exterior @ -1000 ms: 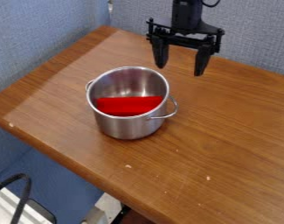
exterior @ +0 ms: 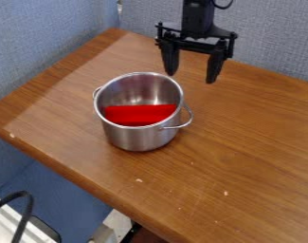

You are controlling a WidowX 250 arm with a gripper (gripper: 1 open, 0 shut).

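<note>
A stainless steel pot (exterior: 139, 139) with two side handles stands on the left-centre of the wooden table. Inside it lies a red object (exterior: 137, 114). My gripper (exterior: 191, 70) hangs above and behind the pot, near the back of the table, its two black fingers wide open with nothing visible between them.
The wooden table (exterior: 244, 152) is bare to the right and front of the pot. Grey padded walls (exterior: 43, 47) border it at the left and back. A white object with a black cable (exterior: 24, 214) sits off the table at the lower left.
My gripper has shifted slightly to the left over the last second. The pot and the red object look unchanged.
</note>
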